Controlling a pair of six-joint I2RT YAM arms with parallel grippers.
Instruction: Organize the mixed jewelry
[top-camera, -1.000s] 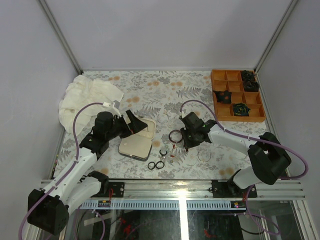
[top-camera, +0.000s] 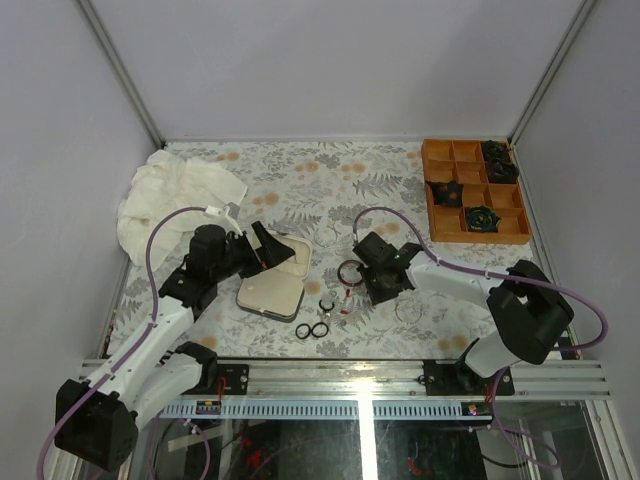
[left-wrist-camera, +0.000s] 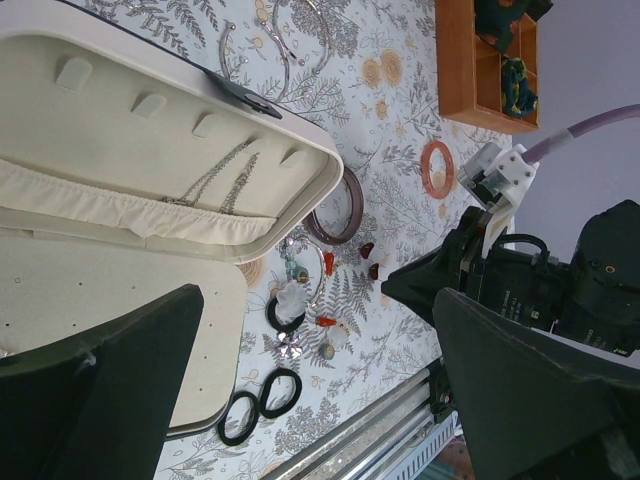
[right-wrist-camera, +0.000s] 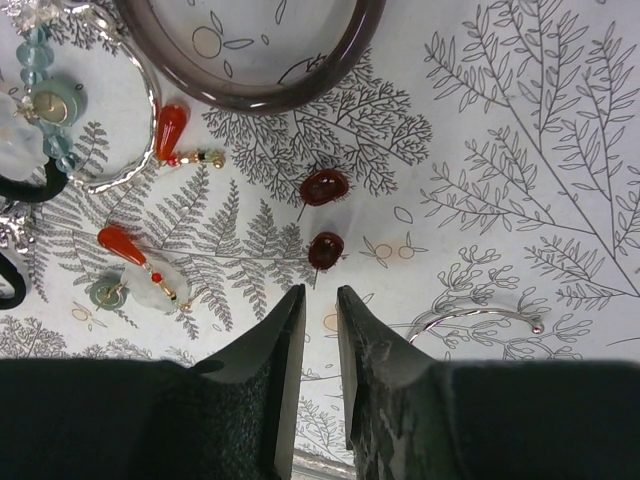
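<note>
Two dark red stud earrings, the upper stud (right-wrist-camera: 324, 187) and the lower stud (right-wrist-camera: 325, 250), lie on the cloth just ahead of my right gripper, whose fingers stand slightly apart with nothing between them. A brown bangle (left-wrist-camera: 352, 208), orange drop earrings (right-wrist-camera: 122, 244), a silver bracelet (right-wrist-camera: 153, 90) and black rings (left-wrist-camera: 281, 392) lie to the left of the studs. The cream jewelry case (top-camera: 270, 293) lies unfolded, two silver chains (left-wrist-camera: 210, 180) hanging in its lid. Above the case hovers my left gripper (top-camera: 264, 247), wide open and empty.
A wooden compartment tray (top-camera: 436, 214) with dark pouches (top-camera: 482, 219) stands at the back right. White cloth (top-camera: 165, 195) is bunched at the left. A pink ring (left-wrist-camera: 437, 169) and thin silver bangles (top-camera: 408, 311) rest on the table. The back middle is clear.
My right gripper has shifted slightly left and toward the front, over the spot where the studs showed. The left arm and the other jewelry have stayed put.
</note>
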